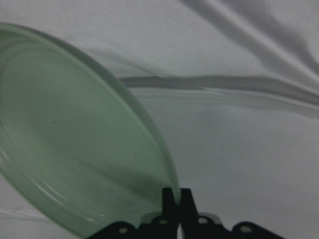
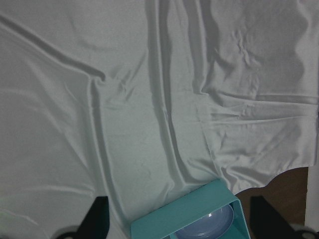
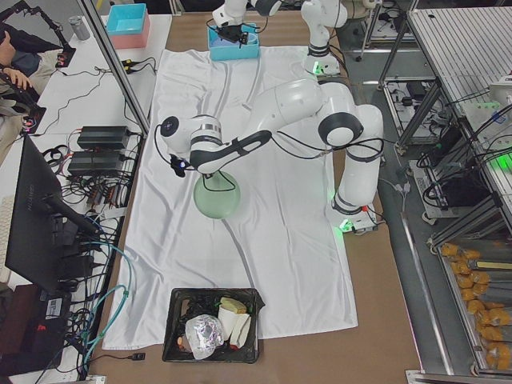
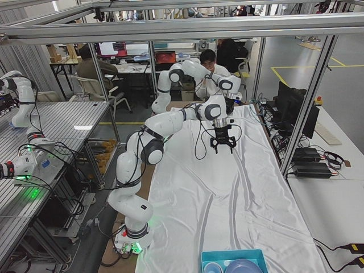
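A pale green plate (image 3: 216,196) (image 1: 75,129) is under my left arm. Its rim runs between the fingers of my left gripper in the left wrist view, shut on it, with the plate looking tilted there. In the camera right view, my right gripper (image 4: 223,147) hangs open above the cloth, its fingers apart at the bottom of the right wrist view, nothing between them.
A teal bin (image 4: 207,261) (image 2: 184,209) with blue dishes stands at one end of the white cloth (image 3: 280,240). A black crate (image 3: 172,328) with waste stands at the other end. Monitor and cables line one side.
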